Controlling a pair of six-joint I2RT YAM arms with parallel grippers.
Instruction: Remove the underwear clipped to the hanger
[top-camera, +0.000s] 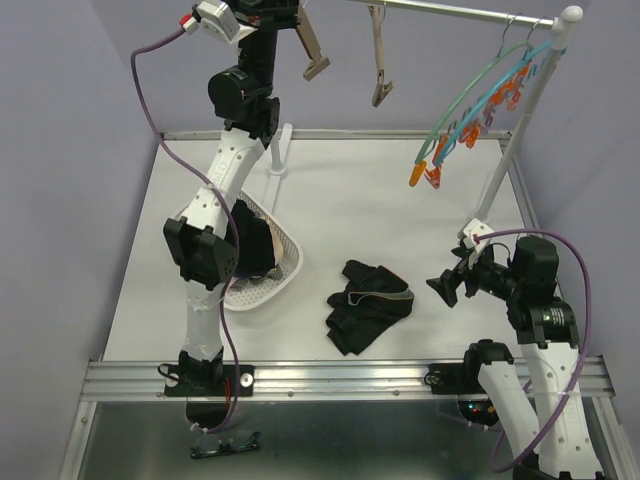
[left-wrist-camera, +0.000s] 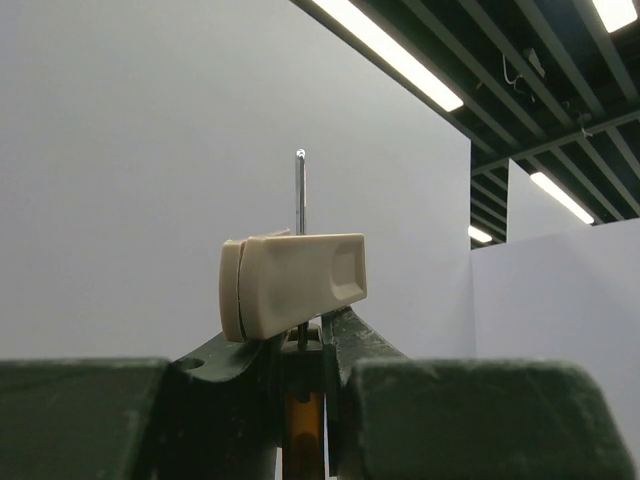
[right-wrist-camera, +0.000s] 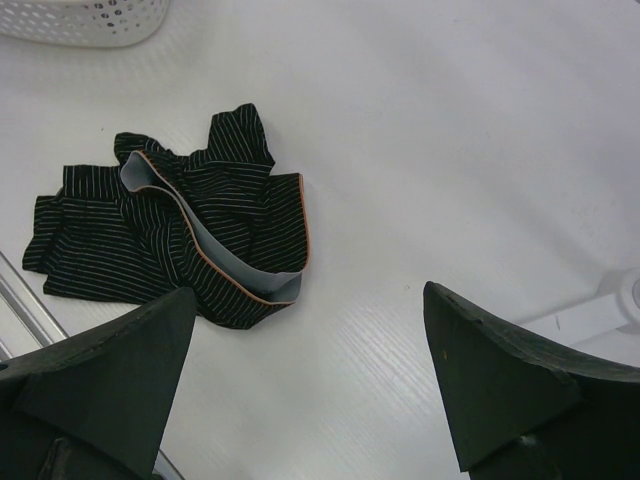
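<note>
Up at the rack, my left gripper is shut on a beige hanger (left-wrist-camera: 303, 280), whose metal hook points upward in the left wrist view. In the top view one arm of this hanger (top-camera: 310, 42) slants down beside the gripper, with no cloth visible on it. The black striped underwear (top-camera: 370, 305) with a grey inner band lies crumpled on the white table, apart from both grippers. My right gripper stands open above the table to the right of the underwear, nothing between its fingers.
A second beige hanger (top-camera: 380, 60) hangs from the white rail (top-camera: 470, 12). Green and blue hangers (top-camera: 490, 95) with orange clips hang at the right. A white basket (top-camera: 290, 262) with black cloth stands at the left. The table's middle back is clear.
</note>
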